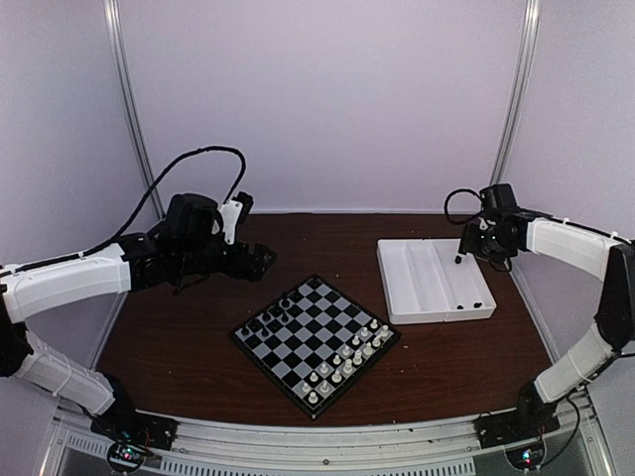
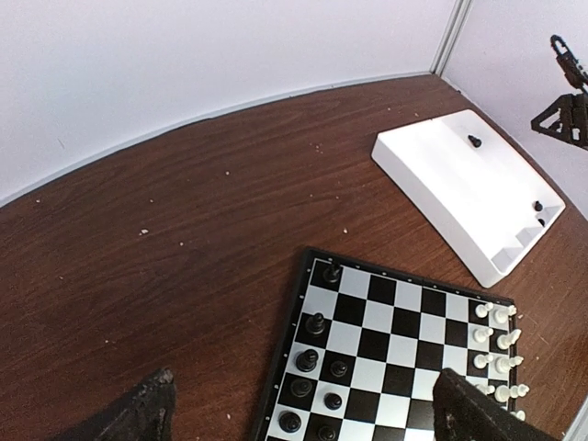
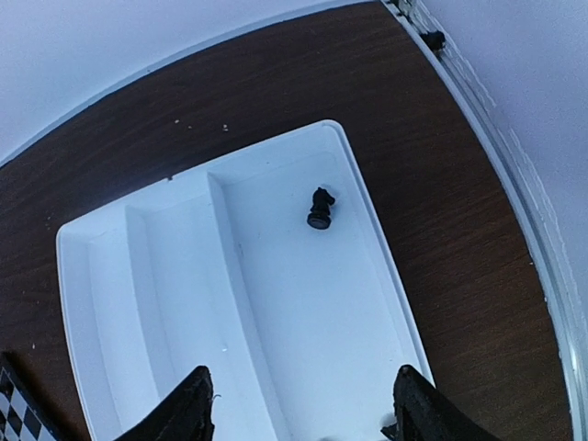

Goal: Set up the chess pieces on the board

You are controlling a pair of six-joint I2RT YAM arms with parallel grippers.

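Note:
The chessboard [image 1: 314, 342] holds white pieces in rows along its right side and black pieces on the left. My left gripper [image 1: 256, 260] hangs open above the table, up and left of the board, with nothing between its fingers in the left wrist view. My right gripper is over the white tray [image 1: 417, 283], apart in its fingers, with nothing held. A black piece [image 3: 320, 209] lies in the tray's right compartment ahead of it; more dark pieces [image 2: 537, 206] lie at the tray's near end.
Bare dark table [image 2: 156, 257] lies left of and behind the board. Walls close in at the back and sides, the right one near the tray.

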